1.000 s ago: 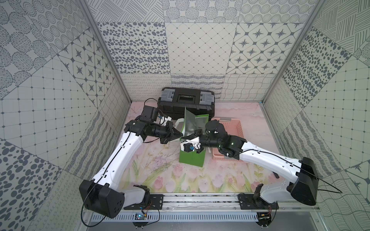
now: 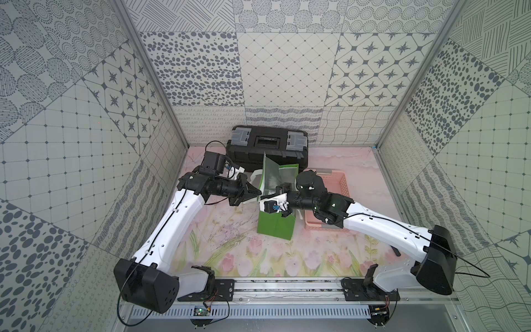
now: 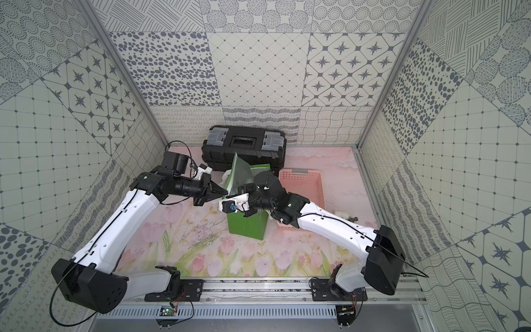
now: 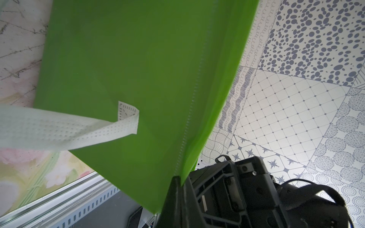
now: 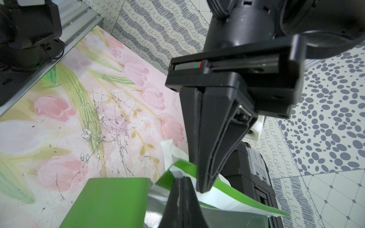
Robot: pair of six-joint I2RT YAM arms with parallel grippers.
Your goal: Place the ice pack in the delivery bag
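The green delivery bag [image 2: 275, 224] stands upright near the table's middle, its silvery inside showing at the raised flap [image 2: 271, 174]. On the bag's left side, my left gripper is shut on a thin edge of it, the green sheet running into its fingertips. My right gripper is shut over the bag's opening, close to the left one, with nothing showing between its fingers. A white strap [image 4: 72, 127] hangs across the bag's outer side in the left wrist view. No ice pack can be seen; the bag's interior is mostly hidden by the right arm.
Behind the bag stands a black toolbox [image 2: 267, 145]. A pink basket [image 3: 303, 185] sits just right of the bag, partly under the right arm. The table's front strip and left front are clear.
Left gripper and bag flap have shifted very slightly to the left. The right arm has moved only a little; both grippers stay close together at the bag.
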